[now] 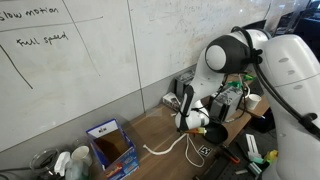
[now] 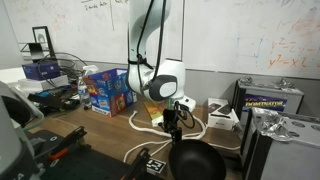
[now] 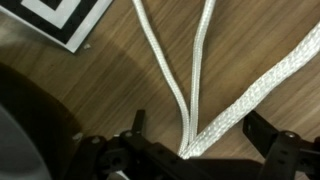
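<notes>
A white braided rope (image 3: 250,100) lies on the wooden table, and a thin doubled strand (image 3: 175,85) meets it between my fingers in the wrist view. My gripper stands open low over that junction, its two fingers apart on either side. From the first exterior view, the gripper (image 1: 186,129) is down near the tabletop, where the white rope (image 1: 165,150) runs out to the left. The arm hides part of the rope there.
A dark round pan (image 2: 196,160) sits close beside the gripper. A black-and-white marker card (image 3: 70,15) lies near the rope. The blue box (image 1: 115,146) stands to the left, and a silver toaster (image 2: 270,145) to the right. Bare table (image 2: 100,125) shows between box and arm.
</notes>
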